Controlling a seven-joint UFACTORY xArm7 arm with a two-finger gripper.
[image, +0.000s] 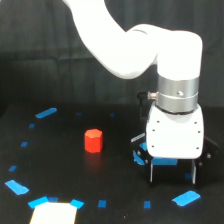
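Note:
On the right, my gripper (173, 178) points down over the dark table, its two thin fingers spread wide apart. Nothing shows gripped between the fingertips. Behind the gripper's white hand lies something blue (165, 161), mostly hidden, so its shape and its distance from the fingers cannot be told. A red block (93, 141) with a hexagonal outline stands by itself left of the gripper, well clear of it.
A pale, cream-coloured object (52, 213) is cut off by the bottom edge at the left. Several strips and small squares of blue tape mark the black surface, including a strip (186, 198) at the lower right. Around the red block the surface is free.

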